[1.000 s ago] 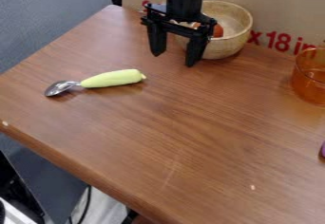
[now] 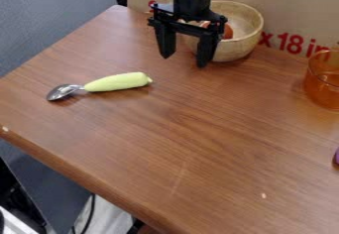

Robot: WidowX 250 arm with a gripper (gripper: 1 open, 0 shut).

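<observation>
My black gripper [image 2: 185, 48] hangs at the top centre of the camera view, in front of a light wooden bowl [image 2: 241, 40], its two fingers spread apart with nothing seen between them. Something red in the bowl is partly hidden behind the gripper. A metal spoon [image 2: 63, 91] lies on the left of the wooden table [image 2: 172, 159], beside or touching a pale green elongated item [image 2: 118, 81] that looks like a vegetable or handle.
An orange translucent container [image 2: 322, 84] stands at the right edge, with a purple object [image 2: 335, 157] partly in view below it. A cardboard panel [image 2: 291, 5] stands behind. The middle and front of the table are clear.
</observation>
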